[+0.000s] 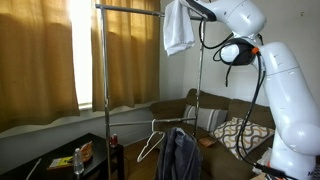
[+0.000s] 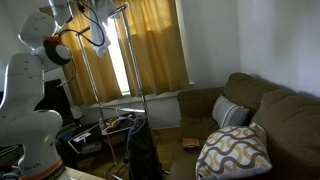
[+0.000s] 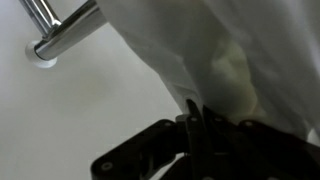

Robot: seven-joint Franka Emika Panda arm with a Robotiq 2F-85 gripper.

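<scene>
A white cloth (image 1: 179,31) hangs high up by the right end of the rack's top bar, under the end of my arm. In the wrist view the white cloth (image 3: 235,75) fills the upper right, and my gripper is shut at the cloth's edge. The fingertips are dark against the folds, so the exact grip is hard to see, but the cloth hangs from the end of the arm. Part of the metal clothes rack (image 3: 68,32) shows at the upper left there. The second exterior view shows the cloth (image 2: 97,28) beside the rack near the top.
A dark garment (image 1: 178,156) and a white hanger (image 1: 150,146) are on the rack's lower bar. Behind stands a brown sofa (image 1: 222,113) with patterned cushions. A dark table (image 1: 62,165) with bottles is at the left, below yellow curtains (image 1: 35,65).
</scene>
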